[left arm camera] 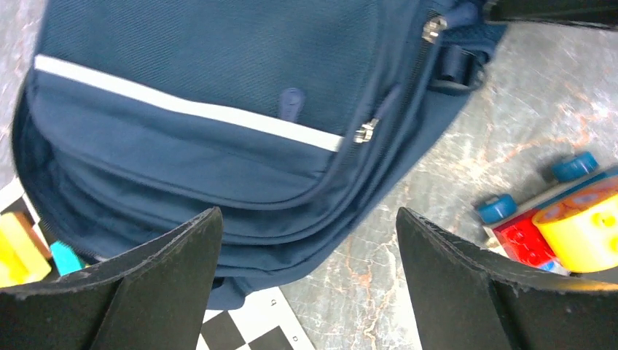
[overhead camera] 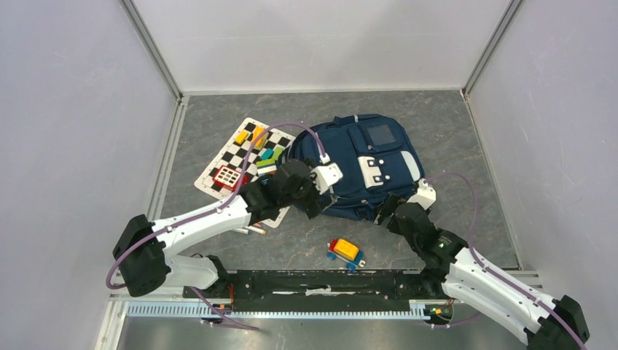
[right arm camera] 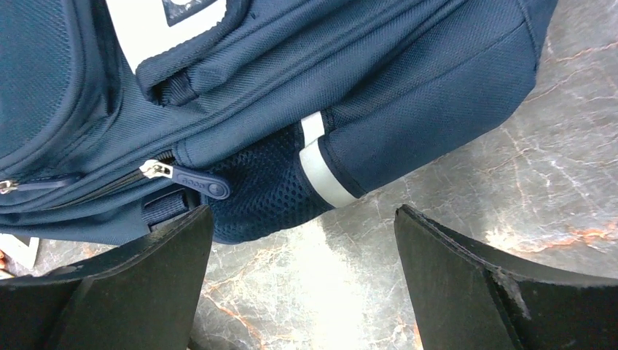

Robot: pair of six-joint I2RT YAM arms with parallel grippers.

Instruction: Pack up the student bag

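Flat on the grey floor lies a navy backpack (overhead camera: 342, 157), with white patches and a pale stripe on its front. My left gripper is open above the bag's near-left edge, nothing between its fingers. Over the bag's near-right corner, my right gripper also stands open and empty; a zipper pull (right arm camera: 197, 181) and a mesh side pocket (right arm camera: 266, 186) show near its fingers. A toy car (overhead camera: 345, 251) of yellow, red and blue blocks rests on the floor in front of the bag. The bag's opening does not show clearly.
Left of the bag is a checkered board (overhead camera: 211, 171) bearing several coloured blocks, including a red and white one (overhead camera: 227, 176). Pencils or markers lie at its near edge, mostly covered by my left arm. Clear floor extends behind and right of the bag.
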